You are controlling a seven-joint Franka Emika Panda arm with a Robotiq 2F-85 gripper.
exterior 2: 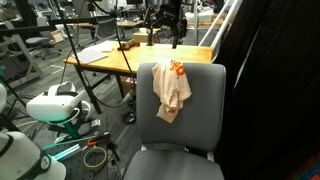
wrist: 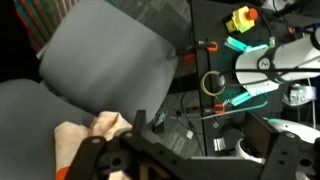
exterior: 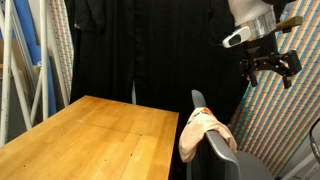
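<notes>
A pale pink cloth with orange marks (exterior: 203,128) hangs over the top of a grey chair's backrest (exterior: 222,148). In exterior view 2 the same cloth (exterior 2: 171,92) drapes down the backrest from its upper edge. High up on the right in exterior view 1, my gripper (exterior: 271,80) is open above the chair, well clear of the cloth. The wrist view has the two dark fingers far apart along the bottom, with nothing held between them; part of the cloth (wrist: 85,140) shows at lower left, partly behind the left finger.
A bare wooden table (exterior: 95,135) stands left of the chair. Below, the wrist view shows a dark surface with pliers (wrist: 207,45), a tape ring (wrist: 213,83), other tools and white equipment (wrist: 265,65). Black curtains (exterior: 150,50) hang behind.
</notes>
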